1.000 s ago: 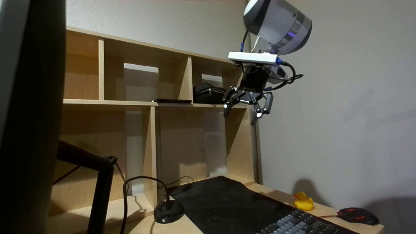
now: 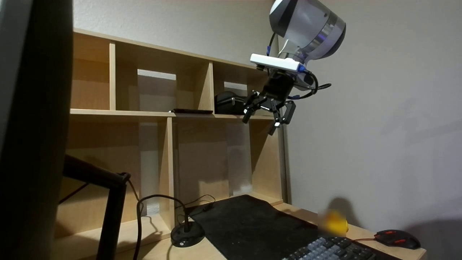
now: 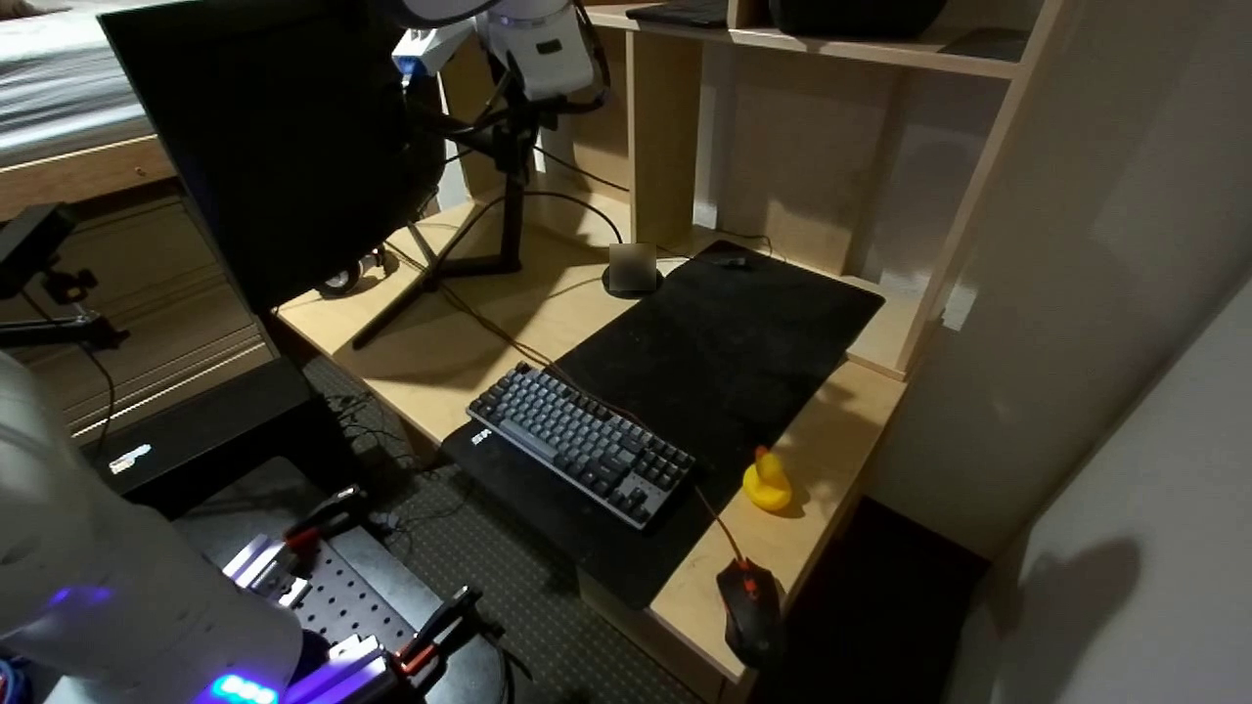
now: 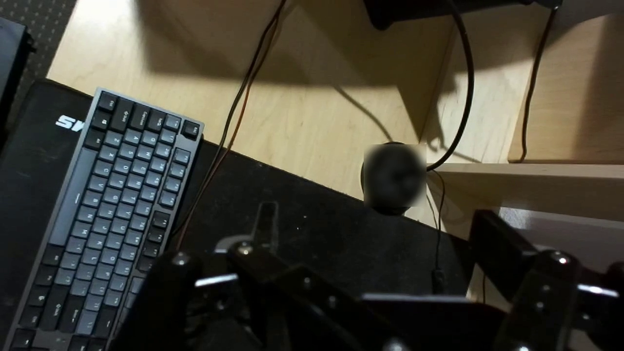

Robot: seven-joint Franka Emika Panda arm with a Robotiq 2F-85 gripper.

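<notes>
High above the desk, my gripper [image 2: 259,125] hangs open with nothing between its fingers, in front of the shelf unit in exterior view 1. Its dark fingers [image 4: 497,234] also show along the bottom of the wrist view, spread wide over the black mat. On the desk's right strip sits a yellow rubber duck [image 3: 769,483], well below and apart from the gripper; in exterior view 1 it is blurred. A grey and black keyboard [image 3: 583,442] lies on the desk mat [image 3: 716,334]. Nearer the front corner is a black and red mouse [image 3: 750,610].
A round black base [image 2: 187,234] with a curved cable stands beside the mat. The wooden shelf unit [image 2: 170,173] rises behind, with a black case [image 2: 229,104] on its upper level. A large monitor [image 3: 276,153] is at the left. Much of the mat is bare.
In exterior view 1 my gripper has shifted slightly left and tilted, its fingers staying open. The objects on the desk stand where they were; the duck now looks blurred.
</notes>
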